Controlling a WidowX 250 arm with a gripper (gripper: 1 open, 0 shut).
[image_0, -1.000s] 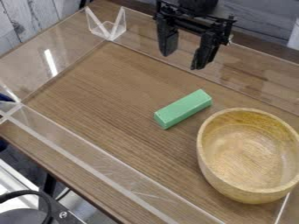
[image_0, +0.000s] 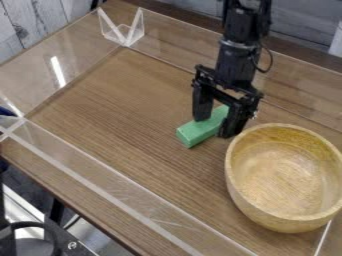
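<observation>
My black gripper (image_0: 222, 98) is low over a green bar (image_0: 202, 127) on the wooden table (image_0: 100, 120), with its dark fingers around the bar's upper part. The fingers look apart; whether they touch the bar is unclear. The bar lies diagonally near the middle of the view.
A large tan bowl (image_0: 277, 190) fills the lower right, close beside the bar and gripper. A clear plastic container (image_0: 122, 27) stands at the upper left. The table's left and middle are otherwise clear. Something black is at the bottom-left corner.
My gripper has come down from high at the top of the view to the green bar. The bar looks about where it was.
</observation>
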